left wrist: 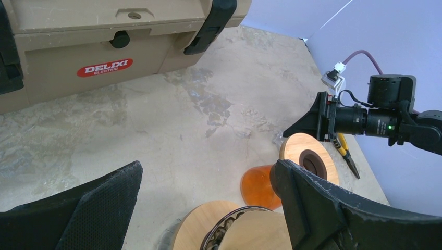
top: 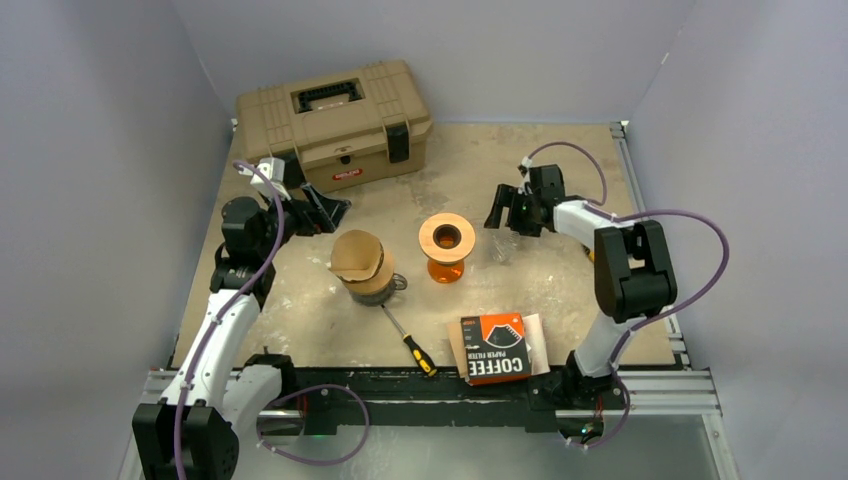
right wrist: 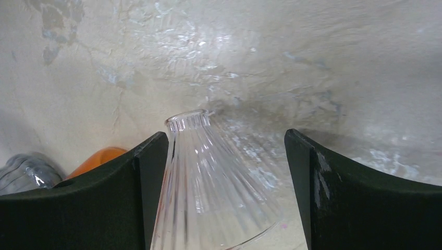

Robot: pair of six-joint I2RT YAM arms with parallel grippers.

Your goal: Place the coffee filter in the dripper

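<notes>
The brown paper filter [top: 354,257] sits inside the wood-collared dripper [top: 381,257], which rests on a glass mug [top: 375,292]; the left wrist view shows the filter's paper [left wrist: 256,231] at its bottom edge. Behind and left of it, my left gripper [top: 328,201] hangs open and empty. A clear ribbed glass cone [right wrist: 200,182] stands between the spread fingers of my right gripper, overlapping the left finger in that view. Whether it touches both fingers, I cannot tell. From above, that glass cone [top: 504,247] is faint below the gripper.
Between the arms stands an orange piece with a wooden ring [top: 446,238]. A coffee filter box [top: 495,348] and screwdriver [top: 409,341] lie along the front. The tan toolbox [top: 340,130] fills the back left; bare table lies at the back right.
</notes>
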